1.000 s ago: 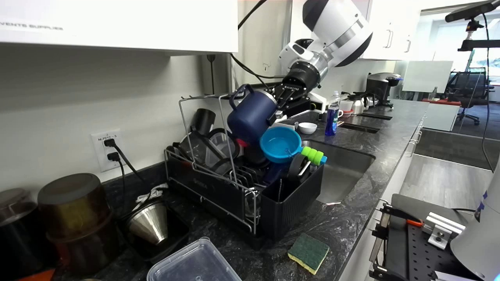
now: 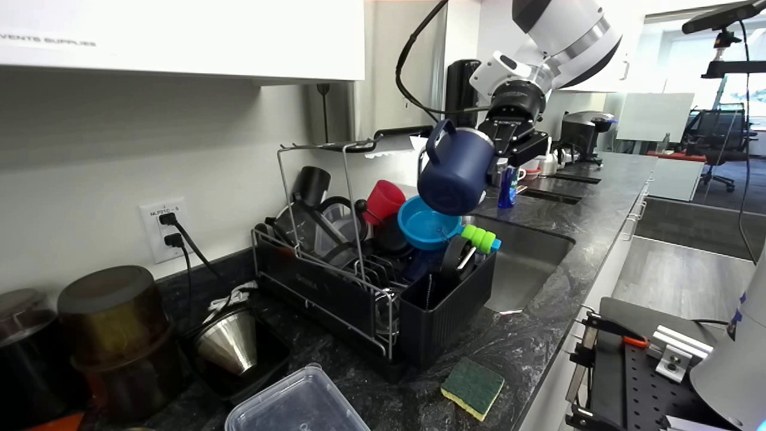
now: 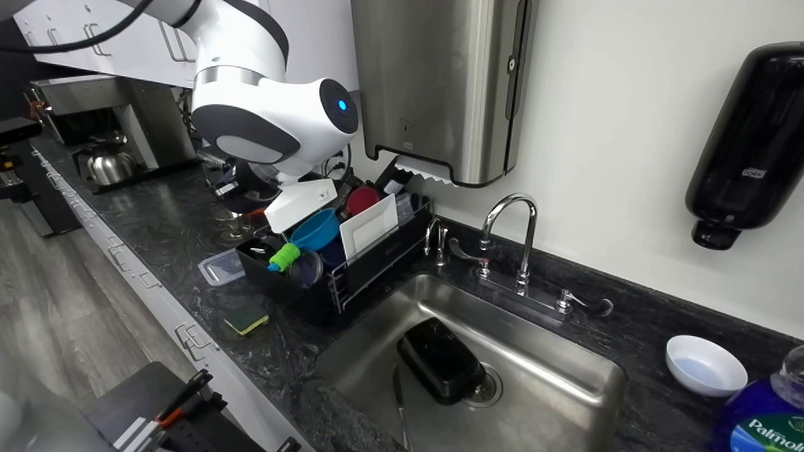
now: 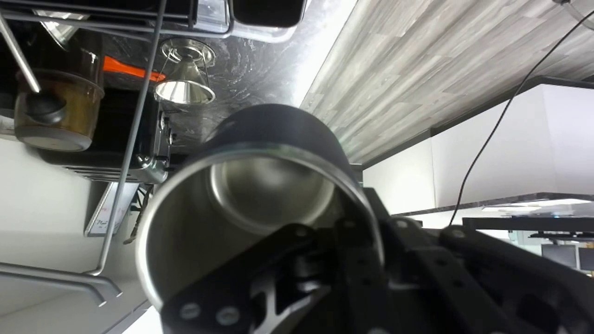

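Note:
A dark blue mug (image 2: pixel 453 172) hangs tilted in the air above the dish rack (image 2: pixel 316 276), its handle toward the upper left in exterior view 1. My gripper (image 2: pixel 495 143) is shut on the mug's rim side. From the wrist view, the mug (image 4: pixel 273 128) faces me with its empty steel inside showing, and the gripper's fingers (image 4: pixel 362 267) clasp its wall at the lower right. In exterior view 2 the arm hides the gripper and the mug is hard to make out.
Beneath the mug, the rack holds a blue bowl (image 2: pixel 429 224), a red cup (image 2: pixel 385 201) and several other dishes. Beside it lie a sponge (image 2: pixel 472 388) and a clear lid (image 2: pixel 298 406). The sink (image 3: pixel 445 286) contains a black container (image 3: pixel 441 360). A soap bottle (image 2: pixel 507 185) stands beyond.
The mug and my gripper have moved right and slightly up in exterior view 1, away from over the rack's middle. The red cup, mostly covered before, is now visible.

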